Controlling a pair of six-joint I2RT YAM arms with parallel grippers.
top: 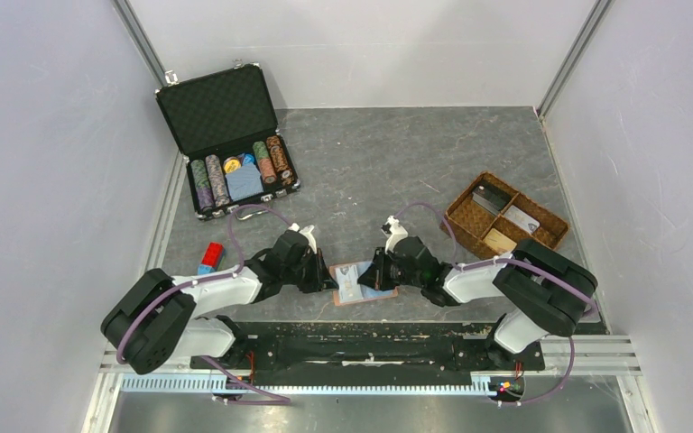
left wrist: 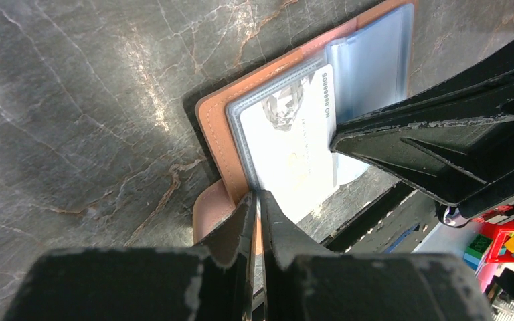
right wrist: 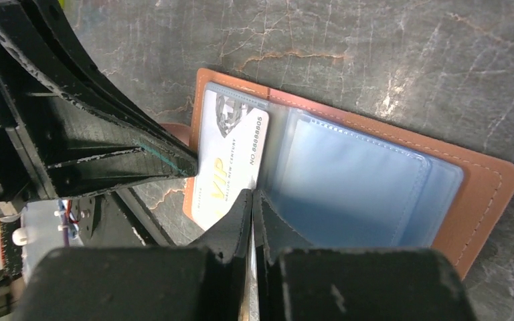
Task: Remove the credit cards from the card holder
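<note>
The brown card holder lies spread on the table between my grippers, with clear bluish sleeves. On its left half is a white VIP card; how far the sleeve covers it is hard to tell. My left gripper is shut on the holder's left edge, in the left wrist view. Over the card's right edge, my right gripper is shut, with nothing visible between its fingertips. From above, the left gripper and right gripper hide parts of the holder.
A wicker basket at the right holds a dark card, a white card and a tan one. An open chip case stands back left. Red and blue blocks sit by the left arm. The table's middle is otherwise clear.
</note>
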